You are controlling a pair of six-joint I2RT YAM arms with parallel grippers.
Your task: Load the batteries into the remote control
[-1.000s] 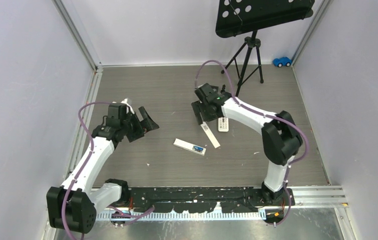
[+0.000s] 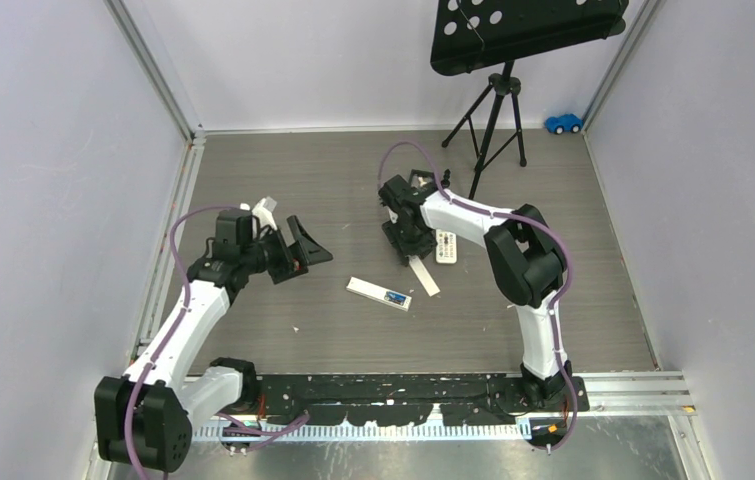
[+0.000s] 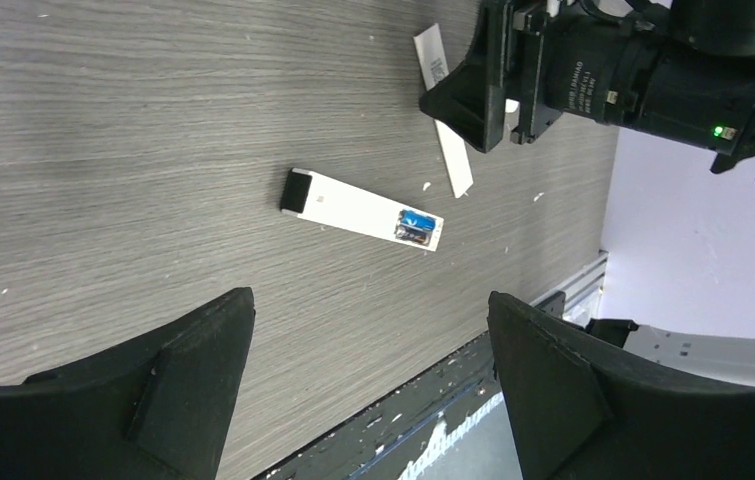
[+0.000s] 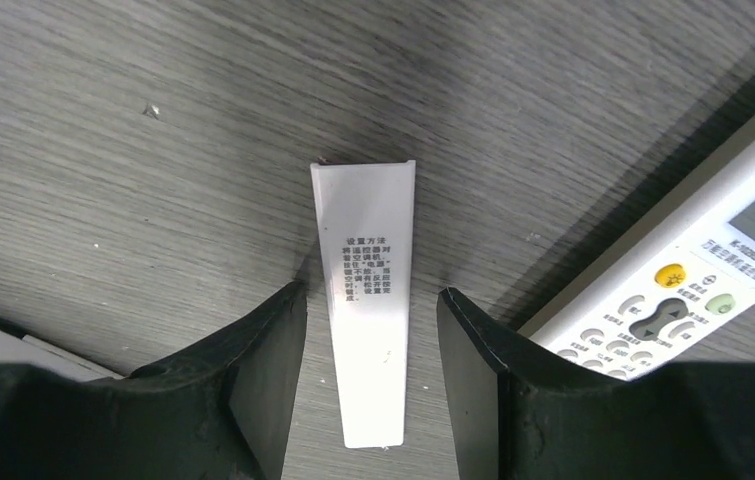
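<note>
The white remote control (image 3: 343,203) lies back up, its black end leftward. A blue battery (image 3: 417,220) and a dark, copper-toned battery (image 3: 413,235) lie side by side in its open compartment. The long white battery cover (image 4: 368,270), printed with small text, rests on the floor apart from the remote. My right gripper is part open over the cover, one finger on each side and gaps showing between. Standing open with nothing between its fingers, my left gripper (image 2: 311,254) is left of the remote and above the floor.
A second white remote with buttons and a screen (image 4: 673,310) lies right of the cover, close to my right gripper. A black stand (image 2: 501,85) and a blue toy car (image 2: 564,123) are at the back. Free floor extends around the remote.
My right gripper has come forward and lower over the cover, and its fingers have narrowed. My left gripper has drifted slightly rightward. Remote and cover have stayed in place.
</note>
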